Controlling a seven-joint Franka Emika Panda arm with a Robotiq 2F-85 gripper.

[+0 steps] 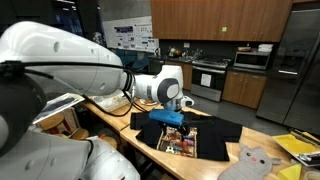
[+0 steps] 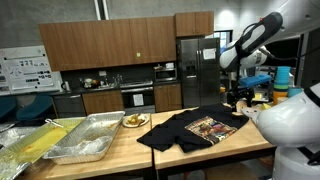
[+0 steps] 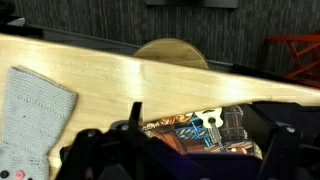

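A black garment (image 1: 218,138) with a colourful printed panel (image 1: 178,143) lies spread on the wooden table. My gripper (image 1: 177,131) hangs above this print, pointing down. In the wrist view the gripper is open, its dark fingers wide apart and nothing gripped between them. Below and between them show the print (image 3: 205,128) and the garment's edge, along with bare tabletop. A grey, soft-looking item (image 1: 250,163) rests on the table to the garment's right. Its knitted surface (image 3: 38,110) is at the left of the wrist view. The gripper body hides part of the print.
Large trays (image 2: 92,136) and a plate of food (image 2: 136,121) occupy the table's far end. Yellow items (image 1: 298,146) lie near the right edge. A round wooden stool top (image 3: 170,52) is beyond the table edge. Bare wood (image 2: 180,158) surrounds the garment.
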